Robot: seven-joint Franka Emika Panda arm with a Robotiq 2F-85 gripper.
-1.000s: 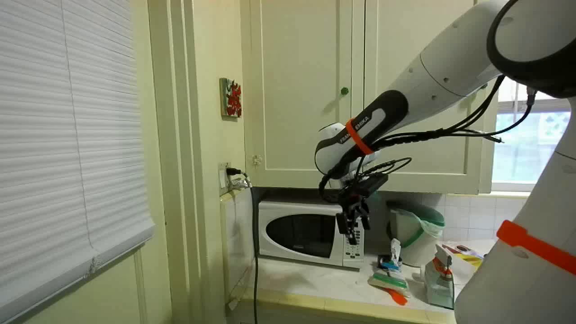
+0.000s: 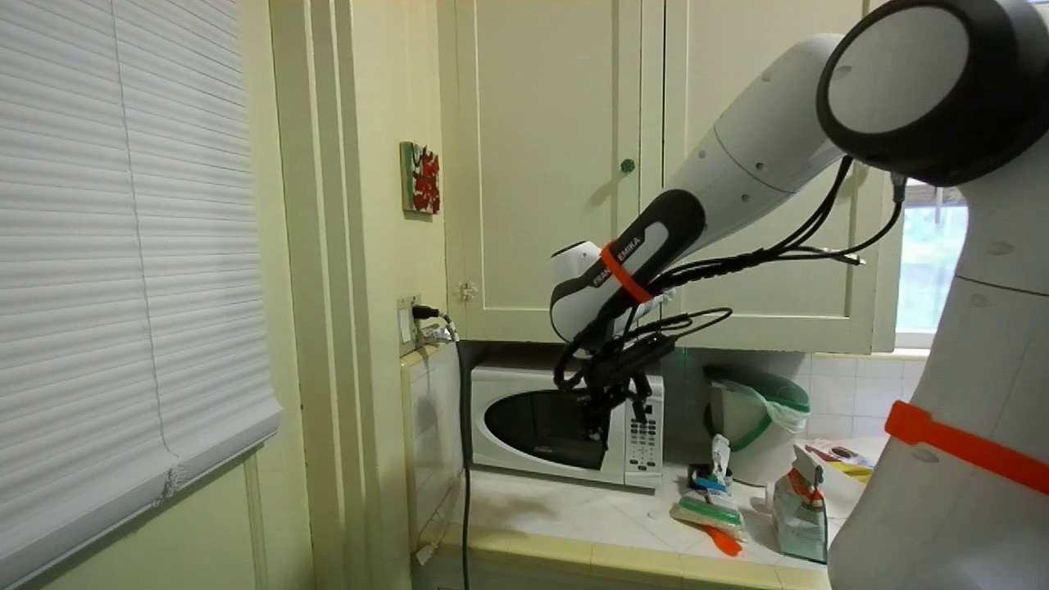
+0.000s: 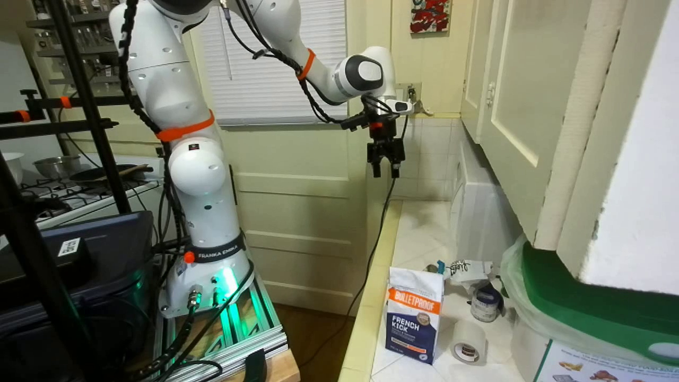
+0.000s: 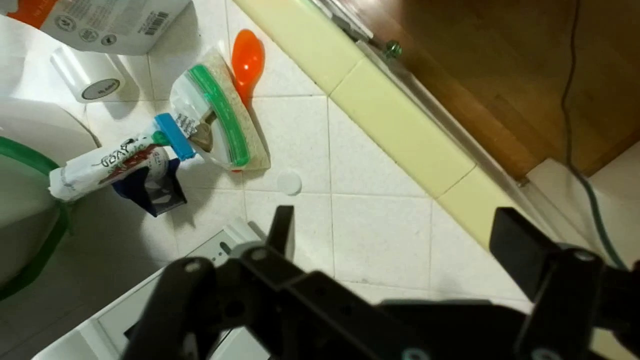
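Note:
High over the tiled counter (image 4: 381,240), my gripper (image 3: 385,173) points downward in front of the microwave (image 2: 546,424). Its two black fingers stand wide apart in the wrist view, and only bare tile and the yellow edge show between them; the gripper is open and empty. An orange spoon (image 4: 247,59) lies on the counter, partly under a clear bag with a green clip (image 4: 222,114). Beside that bag rests a white printed packet (image 4: 108,168) with a blue clip. A Bulletproof coffee bag (image 3: 414,315) stands upright near the counter's edge.
A white roll (image 3: 469,341) lies beside the coffee bag, with a small jar (image 3: 486,302) behind it. The green-lidded bin (image 2: 759,423) stands against the back wall. Cabinets (image 2: 546,167) overhang the counter. A black cord (image 2: 465,472) hangs at the left.
In exterior view 1 the arm and gripper have moved left across the microwave's front, and the gripper has turned somewhat. The counter items have stayed in place.

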